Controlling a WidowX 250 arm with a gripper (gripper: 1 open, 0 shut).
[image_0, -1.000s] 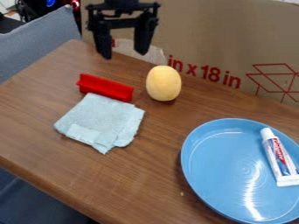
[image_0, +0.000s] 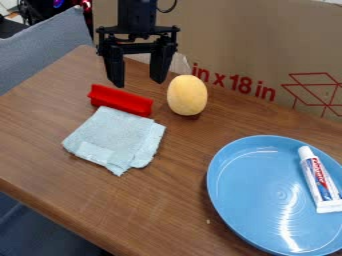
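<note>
My black gripper (image_0: 138, 69) hangs at the top centre, open, its two fingers apart above the back of the wooden table. Just below it lies a red bar-shaped object (image_0: 120, 100), and to its right stands a pale yellow egg-shaped object (image_0: 187, 95). A folded light-blue cloth (image_0: 114, 140) lies in front of the red object. At the right, a blue plate (image_0: 261, 200) holds a white toothpaste tube (image_0: 319, 178).
A cardboard box (image_0: 267, 55) stands along the back. A grey padded surface (image_0: 40, 55) borders the table (image_0: 120, 210) at the left. The table's front-left is clear.
My gripper has moved down, closer to the red object, and slightly left over the last second. The objects on the table have not moved.
</note>
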